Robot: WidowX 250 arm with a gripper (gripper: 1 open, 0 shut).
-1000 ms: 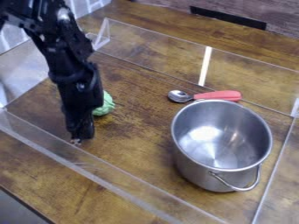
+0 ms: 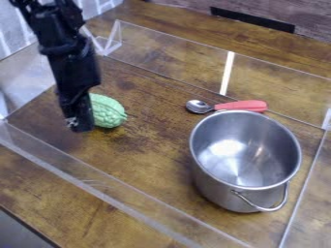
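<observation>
My black gripper [image 2: 77, 114] hangs at the left of the camera view, low beside a pale green, ridged vegetable-like object [image 2: 107, 112] that lies on the wooden surface, partly behind it. The fingertips are dark and blurred, so whether they are open or touching the green object is unclear.
A steel pot [image 2: 243, 155] with a wire handle stands at the right. A spoon with a red handle [image 2: 239, 106] lies behind it. Clear low walls surround the wooden work area [image 2: 149, 174], whose middle and front are free.
The gripper has risen and moved back and left from the front of the green object, leaving more of that object in view.
</observation>
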